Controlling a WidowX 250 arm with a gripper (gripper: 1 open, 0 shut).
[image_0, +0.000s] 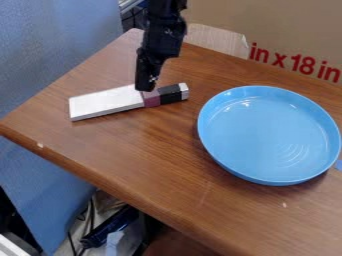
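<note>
A long white bar (104, 103) with a dark pink and black end lies flat on the wooden table (127, 165), left of centre. My black gripper (147, 82) comes down from the top and hangs over the bar near its coloured end; I cannot tell whether it touches it or whether its fingers are open or shut. To the right, a light blue plate (267, 135) rests on the table.
A cardboard box (274, 40) with red printing stands behind the table. Blue padding (40, 70) lies beyond the left edge, with assorted items below. The front left and centre of the table are clear.
</note>
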